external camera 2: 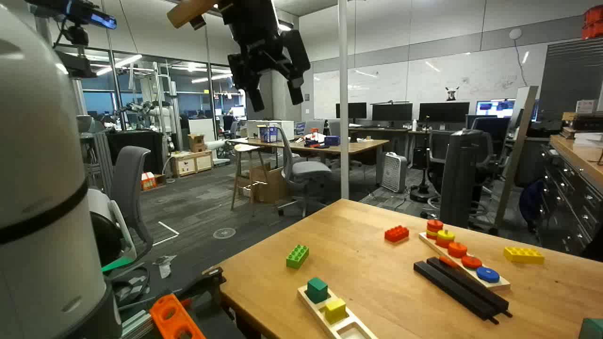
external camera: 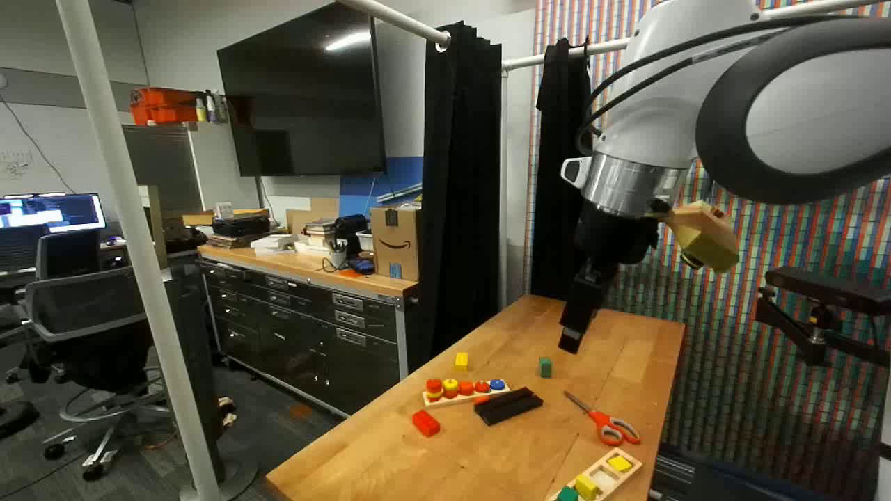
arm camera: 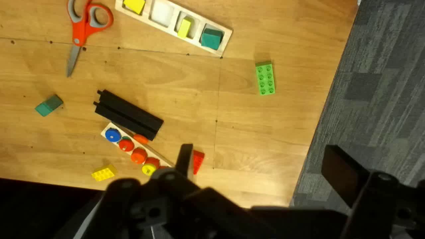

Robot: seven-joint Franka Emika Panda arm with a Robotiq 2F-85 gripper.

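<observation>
My gripper (external camera 2: 277,101) is open high above the table, with nothing between its fingers; in the wrist view its fingers (arm camera: 184,161) stand wide apart. Below lie a green toy brick (arm camera: 265,79), a red brick (external camera 2: 396,234) and a yellow brick (external camera 2: 524,254). A wooden tray (arm camera: 165,27) with square compartments holds yellow and green blocks. On the wooden peg board (external camera 2: 497,283) sit red, yellow and blue discs. The red brick is partly covered by a finger in the wrist view.
Orange-handled scissors (arm camera: 81,32), black bars (arm camera: 128,115) beside the peg board, and a loose green block (arm camera: 49,105) also lie on the table. Bare tabletop (arm camera: 247,131) surrounds the green brick. The table's edge drops to carpet (arm camera: 374,99).
</observation>
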